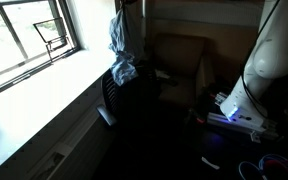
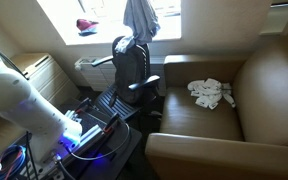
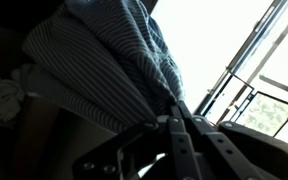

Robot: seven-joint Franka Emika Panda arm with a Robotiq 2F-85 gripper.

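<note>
A grey striped cloth (image 3: 104,65) runs up to the fingertips of my gripper in the wrist view, and the fingers are shut on it. In exterior view 2 the cloth (image 2: 141,18) hangs from above the top edge, over the dark chair (image 2: 132,66). Its lower end overlaps the top of the chair's backrest; whether it bears on it I cannot tell. Exterior view 1 has the same cloth (image 1: 127,38) hanging at top centre, above the chair (image 1: 134,92). Neither exterior view shows my fingers clearly.
A brown sofa (image 2: 199,125) stands right of the chair, with a crumpled whitish cloth (image 2: 212,93) on its seat. Behind the chair runs the bright windowsill (image 1: 44,105), which holds a red-and-blue item (image 2: 87,26). Cables lie near the arm's base.
</note>
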